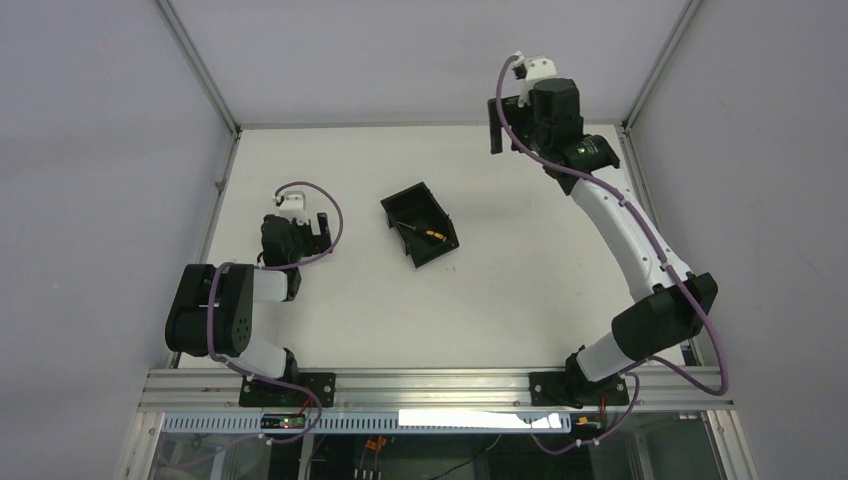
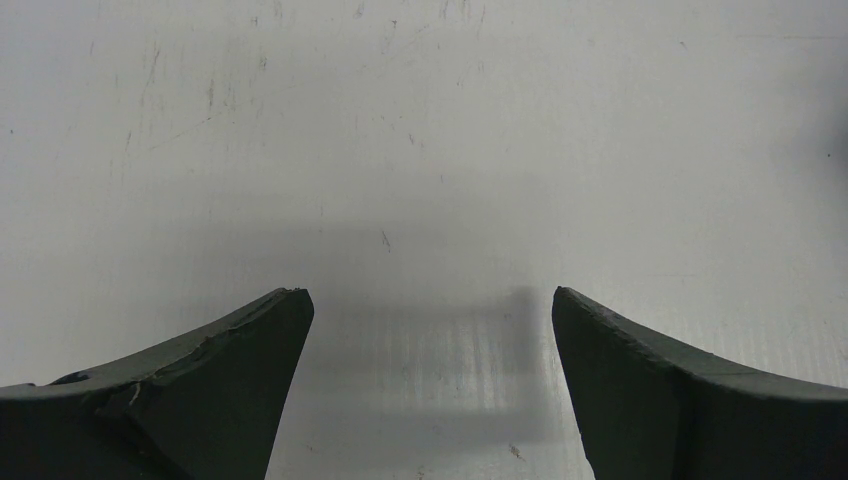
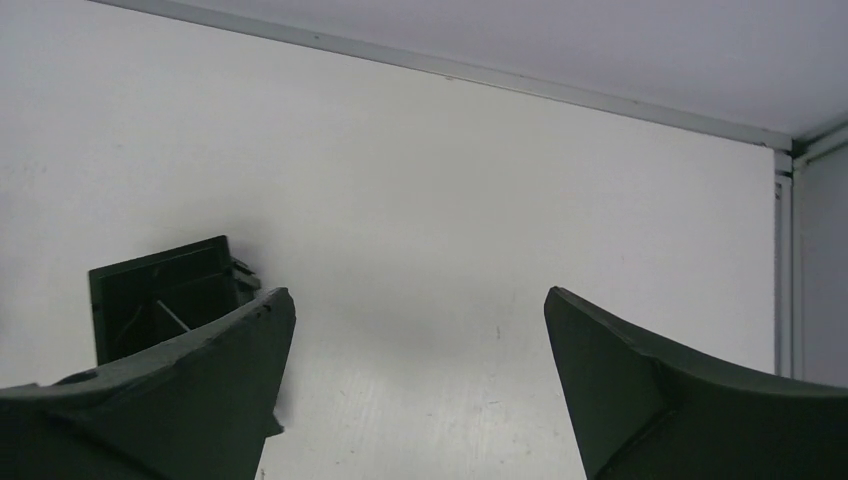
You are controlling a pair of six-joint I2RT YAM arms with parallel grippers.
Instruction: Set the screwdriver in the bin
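The screwdriver (image 1: 434,235), black with yellow on its handle, lies inside the black bin (image 1: 432,257) near the middle of the table. In the right wrist view the bin (image 3: 150,265) is at the left, partly behind a finger; the screwdriver's thin shaft (image 3: 172,316) shows there, its handle hidden. My right gripper (image 1: 506,125) is over the table's far right part, away from the bin. It stands open, with only bare table between its fingers. My left gripper (image 1: 322,232), left of the bin, is also open and empty above the white surface.
The white table (image 1: 360,320) is clear around the bin. Grey walls border the back and both sides, with a metal rail (image 3: 450,75) along the far edge. A purple cable (image 1: 640,225) runs along the right arm.
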